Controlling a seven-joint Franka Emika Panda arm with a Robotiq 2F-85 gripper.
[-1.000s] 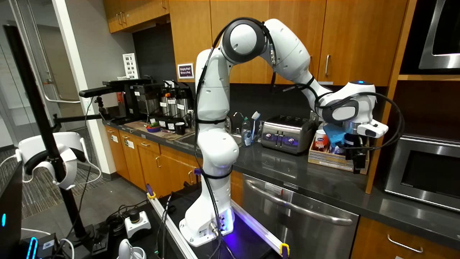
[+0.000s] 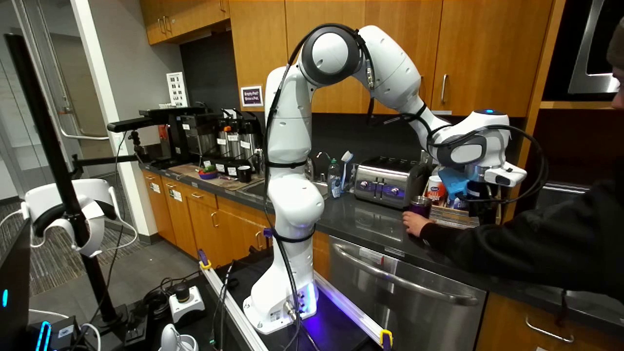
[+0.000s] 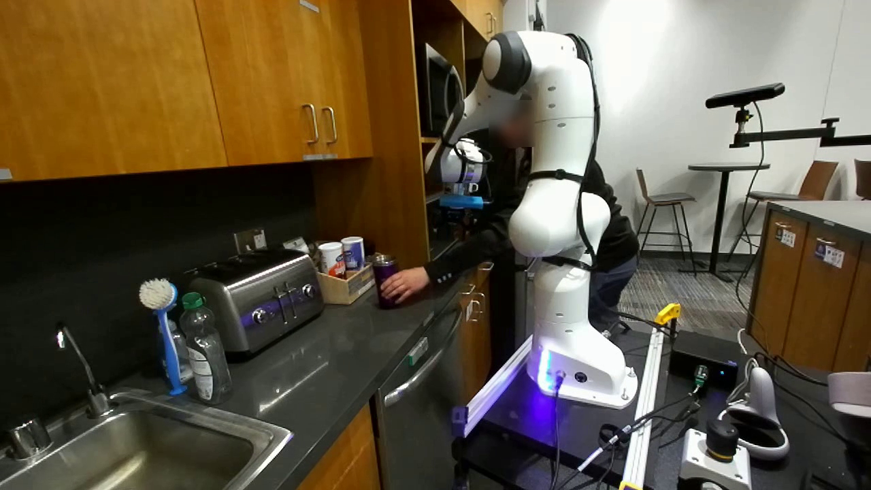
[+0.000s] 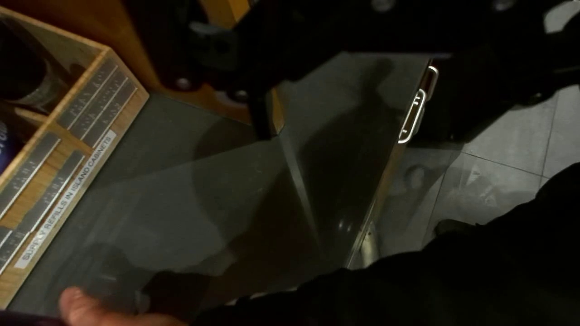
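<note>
My gripper hangs over the dark countertop near the wooden supply box (image 4: 89,117). In the wrist view its dark fingers stand well apart, open, with only counter and floor visible between them. A dark purple cup (image 2: 420,204) stands on the counter in front of the box, and a person's hand (image 2: 415,223) is around its side. In exterior view 2 the cup (image 3: 384,268) is upright beside the box, the hand (image 3: 405,283) on it. The wrist view catches just the fingers of that hand (image 4: 92,310) at the bottom left.
The person's dark-sleeved arm (image 2: 515,240) reaches across the counter beneath and beside my gripper. A steel toaster (image 2: 387,182) stands left of the box; canisters (image 3: 331,258) are inside it. Clear counter (image 3: 326,351) lies in front of the toaster, with the sink (image 3: 237,437) beyond.
The person has come in from the right, arm extended, and the purple cup is now on the counter under their hand. My arm shows no visible movement.
</note>
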